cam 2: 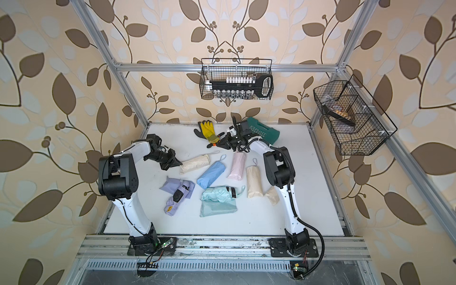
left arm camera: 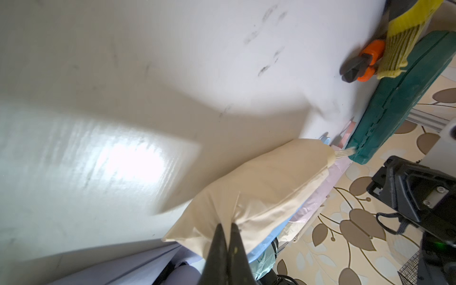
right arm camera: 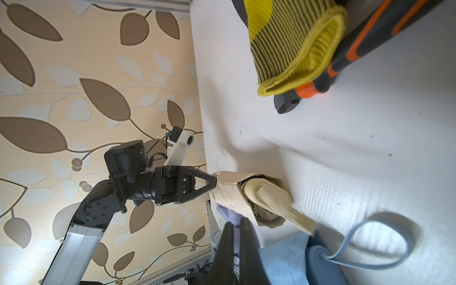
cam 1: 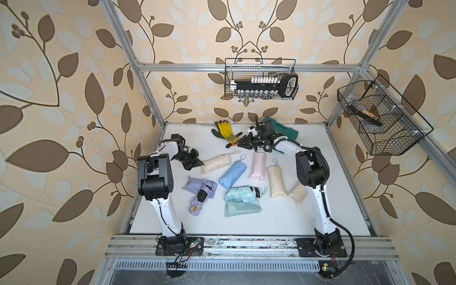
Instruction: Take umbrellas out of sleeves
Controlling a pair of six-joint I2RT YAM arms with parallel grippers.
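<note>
A cream sleeved umbrella (cam 1: pixel 216 163) lies tilted at the left-centre, and my left gripper is shut on the closed end of its sleeve (left arm camera: pixel 266 185). In the right wrist view the sleeve's mouth faces the camera; the umbrella's handle (right arm camera: pixel 258 192) sits inside it, its strap (right arm camera: pixel 289 213) loose and blurred. My right gripper looks shut, nothing visible between its fingers. Other sleeved umbrellas are blue (cam 1: pixel 232 174), pink (cam 1: pixel 258 166) and cream (cam 1: pixel 277 181). A lilac umbrella (cam 1: pixel 198 204) and an aqua one (cam 1: pixel 241 193) lie out on their sleeves.
At the back lie a yellow-black glove (cam 1: pixel 224 128), orange-handled pliers (left arm camera: pixel 363 61) and a green case (cam 1: pixel 286 131) beside the right arm. A flat cream sleeve (cam 1: pixel 298 192) lies at right. The front strip and far right of the table are bare.
</note>
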